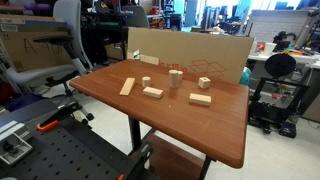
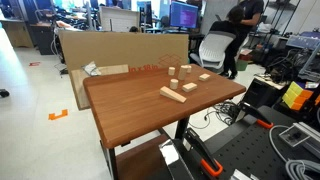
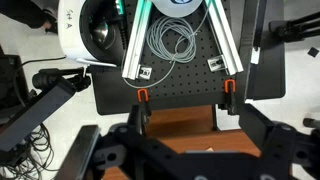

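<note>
Several pale wooden pieces lie scattered on the brown table. In exterior view 1 these include a long flat block (image 1: 127, 86), a low block (image 1: 152, 93), a round upright piece (image 1: 175, 78), a cube-like block (image 1: 204, 82) and a block nearer the right end (image 1: 200, 99). The other exterior view shows the long block (image 2: 173, 95) as well. My gripper is seen only from the wrist, its dark fingers wide apart at the bottom of the view. Nothing shows between them except the floor and wood beneath.
A cardboard panel (image 1: 190, 53) stands along the table's far side. Beneath the wrist camera is a black perforated surface (image 3: 195, 75) with metal rails (image 3: 139, 38) and a coiled cable (image 3: 171, 42). Much of the brown tabletop (image 2: 125, 108) is bare.
</note>
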